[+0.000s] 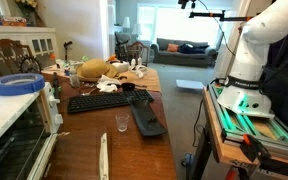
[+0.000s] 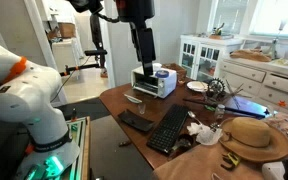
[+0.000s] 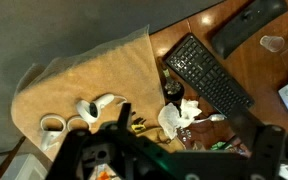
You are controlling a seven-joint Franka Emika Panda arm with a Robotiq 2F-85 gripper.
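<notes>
My gripper [image 2: 119, 60] is raised high above the table in the second exterior view, its dark fingers spread with nothing between them. In the wrist view its fingers come in from the bottom edge, wide apart, over the table. Below lies a black keyboard [image 3: 208, 72], with a dark tray-like item [image 3: 248, 26] near it. A small clear cup [image 1: 122, 123] rests on the wood in the first exterior view. A tan hat [image 2: 251, 133] sits on a brown cloth or paper [image 3: 89, 85]. No object is touched by the gripper.
A white toaster oven [image 2: 152, 84] carries a blue tape roll [image 1: 18, 84]. White controllers [image 3: 96, 107], crumpled white scraps [image 3: 190, 110] and other small clutter lie near the keyboard. A long pale strip [image 1: 104, 158] lies near the oven. Bare wood [image 1: 144, 160] shows at the near side.
</notes>
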